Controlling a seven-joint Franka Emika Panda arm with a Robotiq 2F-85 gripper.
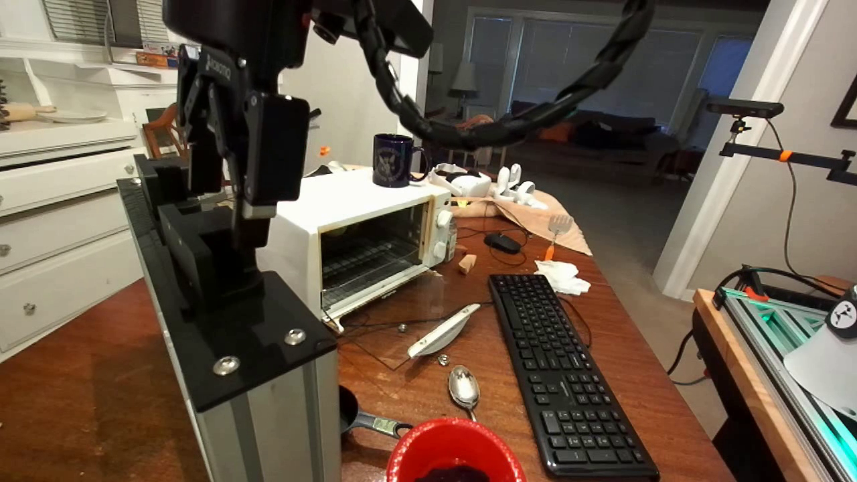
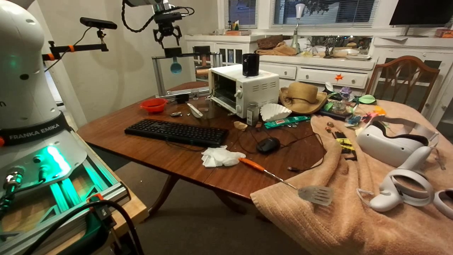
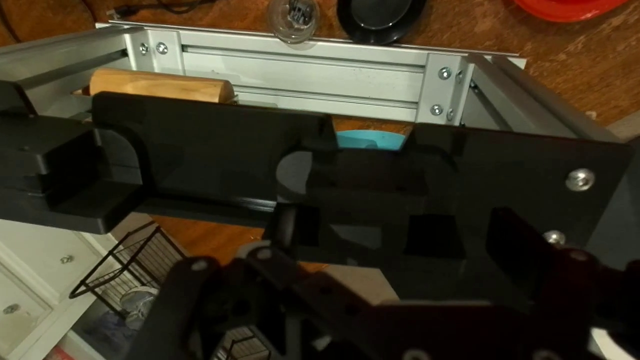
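Note:
My gripper is open, its fingers pointing down at the black holder block on top of the metal-framed rack. In exterior view 2 the gripper hangs directly above the holder, from which a round blue piece hangs. From the wrist, the gripper's dark fingers stand apart across the holder. A strip of the blue piece shows behind it. To one side lies a wooden cylinder, partly hidden. Whether the fingers touch the holder is unclear.
A white toaster oven with its door open bears a dark mug beside the rack. A red bowl, spoon and keyboard lie on the table in front. Several cluttered items cover the towel end.

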